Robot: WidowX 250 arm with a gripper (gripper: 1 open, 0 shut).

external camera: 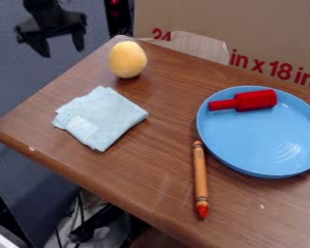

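My black gripper (pixel 55 43) hangs in the upper left, beyond the table's edge and left of a yellow egg-shaped object (pixel 128 59), its fingers apart with nothing between them. A folded pale blue cloth (pixel 101 118) lies on the wooden table. On the right, a red cylinder with a handle (pixel 255 100) rests on a blue plate (pixel 262 145). An orange crayon-like stick (pixel 201 179) with a red tip lies left of the plate.
A large cardboard box (pixel 235 29) stands along the back of the table (pixel 132 184). The table's middle and front left are mostly bare. Beyond its left edge is dark floor.
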